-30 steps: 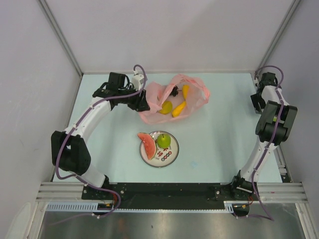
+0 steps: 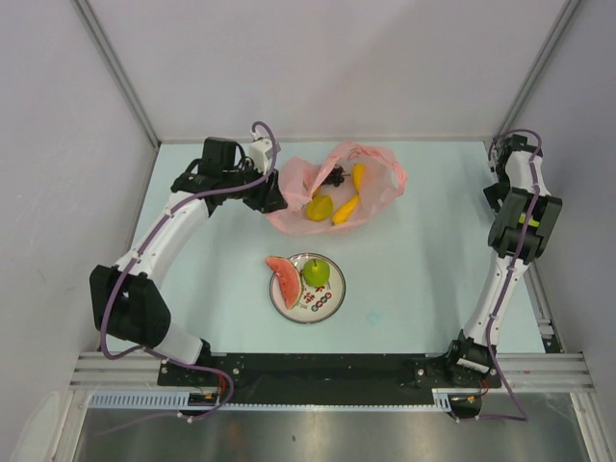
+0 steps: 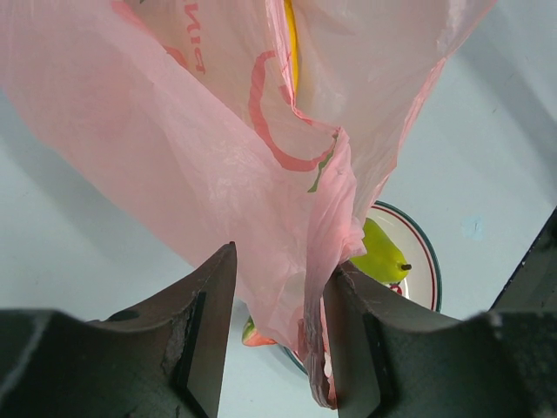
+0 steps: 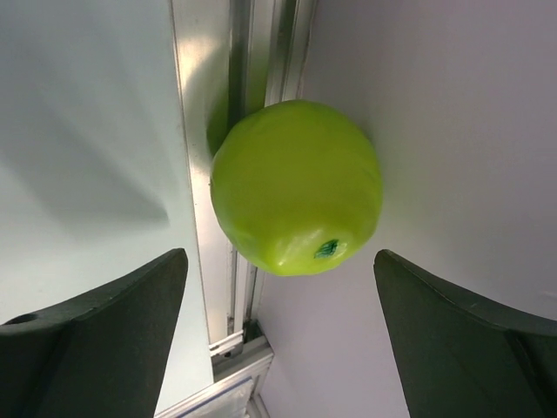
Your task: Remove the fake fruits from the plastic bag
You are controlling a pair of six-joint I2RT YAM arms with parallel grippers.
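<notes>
A pink plastic bag (image 2: 378, 196) sits upper middle, holding a pear (image 2: 320, 208), bananas (image 2: 346, 210) and dark grapes (image 2: 335, 176). My left gripper is at its left side, a bunched fold of pink plastic at its fingertips; how far it is closed on it is unclear. My right gripper stands open at the far right edge, a green round fruit (image 4: 297, 187) just beyond its fingertips in the right wrist view. A plate (image 2: 327, 303) below the bag holds a watermelon slice (image 2: 286, 281) and a green pear (image 2: 316, 272).
The pale light blue table (image 2: 423, 250) is clear between the bag and the right arm and left of the plate. Metal rails and walls border it; the green fruit lies on the right rail against the wall.
My left arm has shifted slightly to the left, and the right arm has edged a little along the right side. The bag and plate look much the same.
</notes>
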